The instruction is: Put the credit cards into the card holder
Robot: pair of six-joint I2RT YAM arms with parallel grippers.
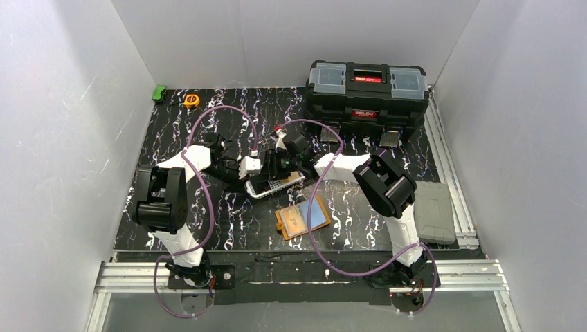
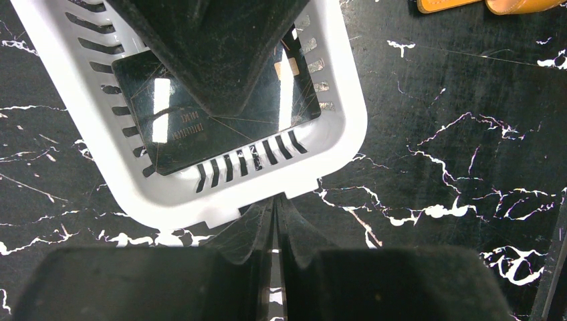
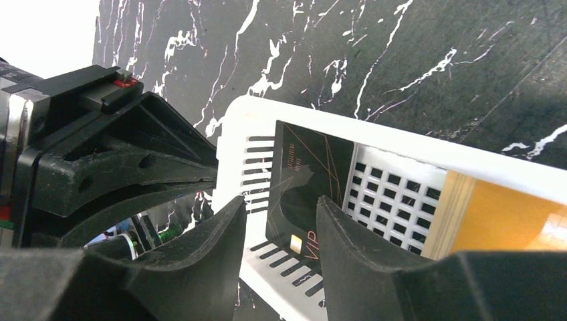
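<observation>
A black card [image 3: 311, 180] lies at one end of the white basket [image 3: 401, 140], seen in both wrist views. My right gripper stands open over that end, one fingertip over the slotted wall and the other over the card. My left gripper is shut at the basket's end rim; whether the rim is pinched between its fingertips is hard to tell. Toward the front of the table, the tan card holder [image 1: 302, 217] lies open, an orange card and a light blue panel showing inside.
An orange item [image 3: 508, 214] lies farther along the basket. A black toolbox [image 1: 367, 100] stands at the back right, a grey case [image 1: 435, 211] at the right edge. An orange tape measure [image 1: 192, 101] and a green item [image 1: 159, 93] sit at the back left.
</observation>
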